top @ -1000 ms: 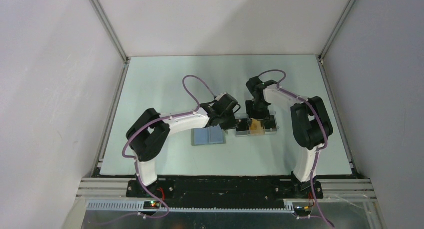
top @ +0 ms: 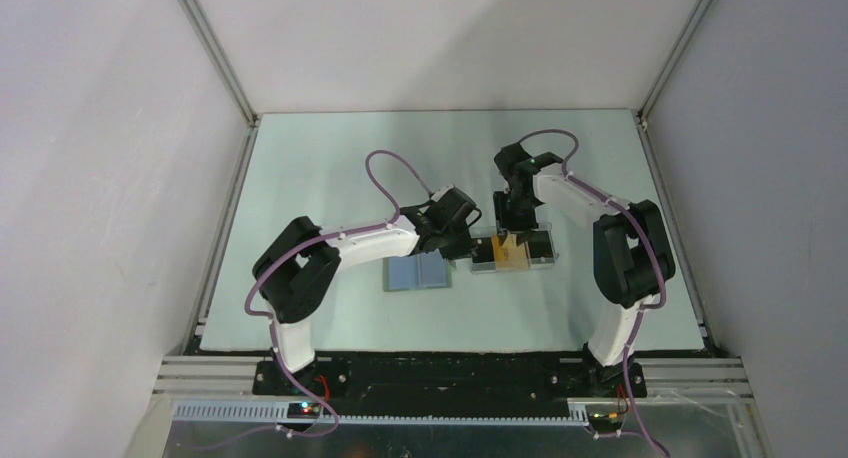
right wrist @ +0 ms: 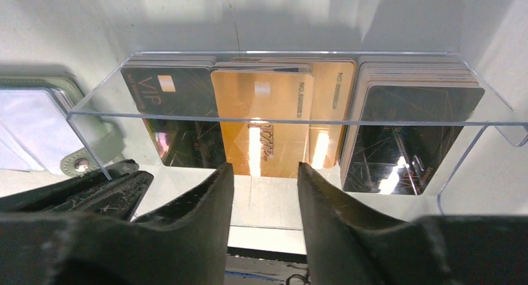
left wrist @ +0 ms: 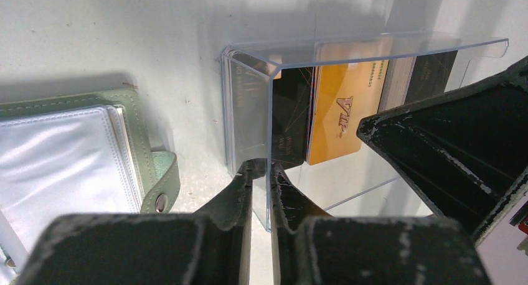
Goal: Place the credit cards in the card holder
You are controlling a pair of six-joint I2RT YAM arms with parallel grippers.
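A clear plastic box (left wrist: 271,120) holds black and gold cards in separate groups. My left gripper is shut on the near left wall of this box, one finger on each side. Over the gold cards (right wrist: 268,135), my right gripper stands open, its two fingertips apart and no card visibly gripped. Black cards stand to the left (right wrist: 193,142) and right (right wrist: 405,157) of the gold ones. The pale green card holder (left wrist: 134,154) lies open on the table left of the box, its clear sleeves (left wrist: 62,160) facing up.
Both grippers are close together at the box; a dark finger of the right one (left wrist: 454,142) crosses the left wrist view. The holder's strap with a metal snap (left wrist: 162,202) points toward the box. The table (top: 320,178) is bare elsewhere.
My right arm has shifted slightly outward to the right, and its gripper sits a little differently over the box. The left arm, box and card holder have stayed in place.
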